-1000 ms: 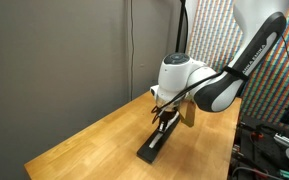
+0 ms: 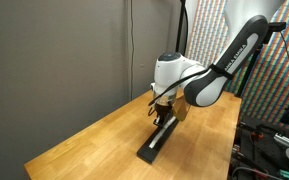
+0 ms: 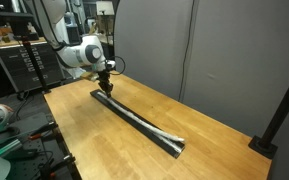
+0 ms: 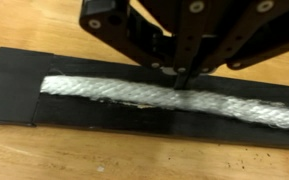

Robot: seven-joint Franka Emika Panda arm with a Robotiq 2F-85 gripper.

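Note:
A white braided rope (image 4: pixel 114 90) lies lengthwise along a flat black strip (image 4: pixel 6 92) on the wooden table. In the wrist view one rope end rests a little inside the strip's left part. My gripper is shut, its fingertips right at the rope's upper edge; whether they touch it I cannot tell, and nothing shows between them. The second exterior view has the whole black strip (image 3: pixel 134 119) running diagonally, with the rope (image 3: pixel 169 137) along it and my gripper (image 3: pixel 108 91) low over its far end. In the first exterior view the gripper (image 2: pixel 163 120) is over the strip too.
Bare wooden table (image 2: pixel 84 150) spreads widely around the strip. A grey partition (image 2: pixel 64 75) stands along one side. A dark post with a base (image 3: pixel 262 147) stands at the right edge of the second exterior view.
The arm and gripper have shifted slightly up and left in the first exterior view, across the strip's direction. The strip looks unmoved.

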